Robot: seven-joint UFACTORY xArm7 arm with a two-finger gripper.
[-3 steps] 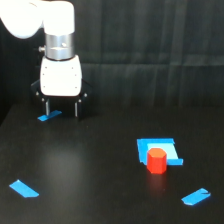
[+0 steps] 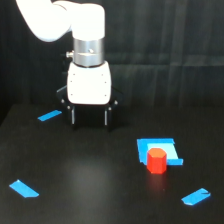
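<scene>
My gripper [image 2: 90, 118] hangs at the upper left of the camera view, pointing down. Its two fingers are spread wide apart and nothing shows between them. A small red block [image 2: 157, 161] with a many-sided face is at the lower right, well away from the gripper. Just behind it is a pale patch with a blue border [image 2: 142, 147]; the block hides part of this patch. Whether the block rests on the patch or just in front of it, I cannot tell.
Strips of blue tape lie on the dark table: one at the back left [image 2: 49, 115], another at the front left [image 2: 24, 189], a third at the front right [image 2: 196, 197]. Between them the table's middle [image 2: 90, 165] is bare. A dark curtain [image 2: 160, 60] closes off the back.
The arm and gripper have moved to the right and slightly lower in the view, uncovering the back-left tape. The fingers remain apart. The red block and the patch are where they were.
</scene>
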